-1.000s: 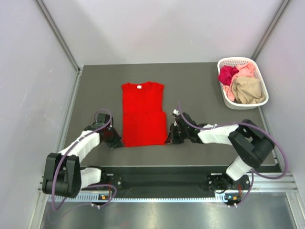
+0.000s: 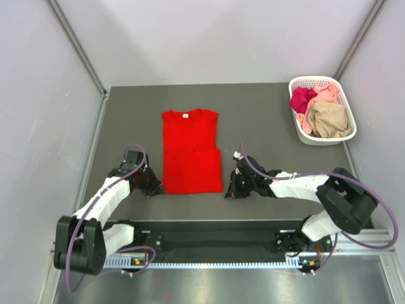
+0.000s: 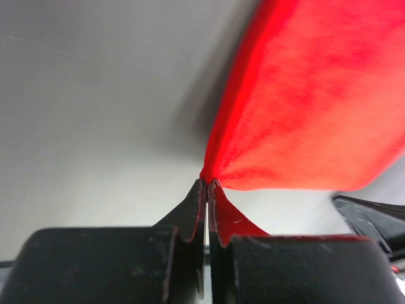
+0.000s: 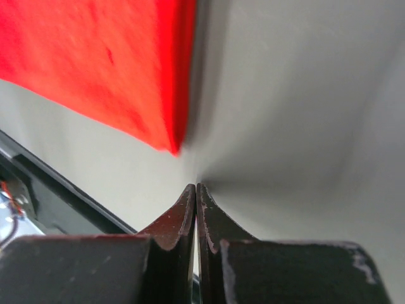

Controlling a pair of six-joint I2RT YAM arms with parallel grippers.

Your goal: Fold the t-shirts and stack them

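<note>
A red t-shirt (image 2: 191, 170) lies on the grey table, its collar at the far side and its lower half a flat folded panel with straight sides. At the panel's near left corner my left gripper (image 2: 162, 192) is shut; in the left wrist view its tips (image 3: 215, 185) meet right at the red cloth (image 3: 304, 114). My right gripper (image 2: 228, 196) is beside the near right corner, shut with nothing between its fingers. The right wrist view shows the shirt's corner (image 4: 171, 136) a small gap away from those joined tips.
A white basket (image 2: 323, 142) with pink, crimson and tan cloths stands at the far right. Bare table (image 2: 259, 114) lies to both sides of the shirt. The table's near edge (image 2: 202, 221) runs close in front of both grippers.
The right gripper was at the shirt's near right corner about a second ago; now it is a little further right, clear of the cloth. The left gripper has shifted only slightly.
</note>
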